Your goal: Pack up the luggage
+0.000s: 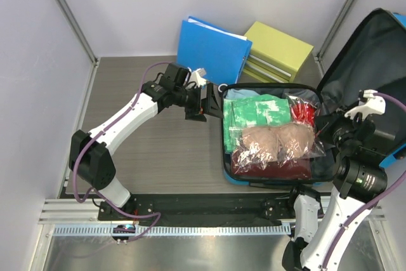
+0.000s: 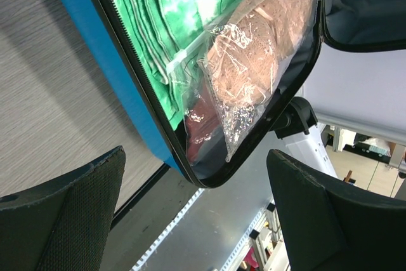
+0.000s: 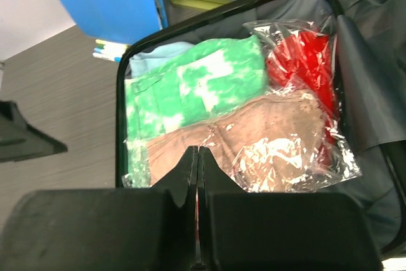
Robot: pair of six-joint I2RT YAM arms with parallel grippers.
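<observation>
An open suitcase holds a folded green cloth, a light blue cloth, a bagged red item, bagged tan items and a dark red item. Its lid stands raised on the right. My left gripper is open above the case's left side, empty. My right gripper is shut over the right side of the case, with nothing seen between its fingers.
A blue folder and yellow-green boxes stand behind the case, with several pens nearby. The table is bare on the left.
</observation>
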